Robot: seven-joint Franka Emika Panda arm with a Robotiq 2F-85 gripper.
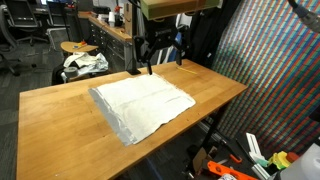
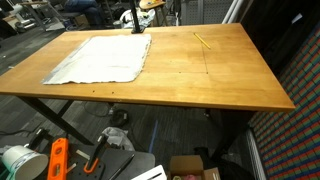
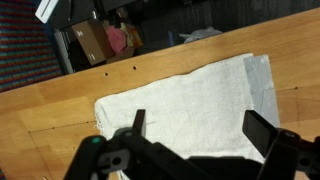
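A white cloth point(image 1: 142, 103) lies spread out on the wooden table, with a grey strip along one edge. From the second exterior view the same cloth point(image 2: 100, 60) rests on the left part of the table, slightly uneven along its borders. My gripper point(image 1: 163, 68) hangs above the cloth's far part, clear of it. In the wrist view the gripper has its two dark fingers wide apart, the white cloth point(image 3: 190, 103) showing below and between them. It is open and holds nothing.
A thin yellow stick point(image 2: 202, 41) lies on the right of the table point(image 2: 230, 75), which is otherwise bare there. Below the table's edge stands a cardboard box point(image 2: 195, 167) with things in it. Orange-handled tools point(image 2: 58, 158) are near the robot's base.
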